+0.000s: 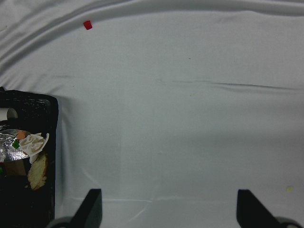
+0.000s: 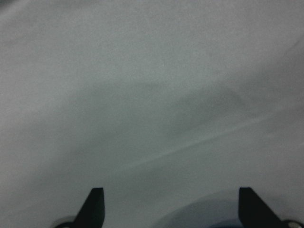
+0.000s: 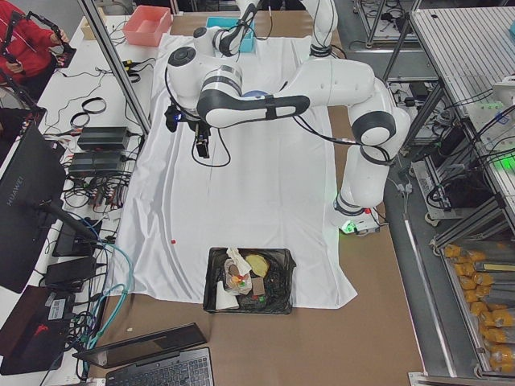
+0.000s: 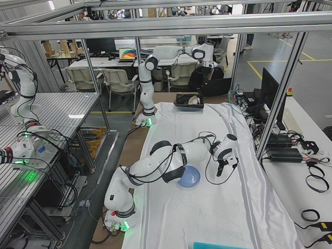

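My left gripper (image 3: pixel 202 148) is raised high over the white cloth (image 3: pixel 233 209). In the left wrist view its fingers stand wide apart, empty, with a black bin (image 1: pixel 47 199) of food scraps and wrappers at left and a small red piece (image 1: pixel 88 25) on the cloth. My right gripper (image 4: pixel 222 171) hangs over the cloth beside a blue plate (image 4: pixel 189 178); it is open and empty, with bare cloth below it in the right wrist view. In the camera left view it is mostly hidden behind the left arm.
A turquoise tray (image 4: pixel 218 245) lies at the cloth's end beyond the right arm. A laptop (image 3: pixel 157 366) sits past the black bin. Monitors, boxes and cables fill the side table (image 4: pixel 311 207). The middle of the cloth is clear.
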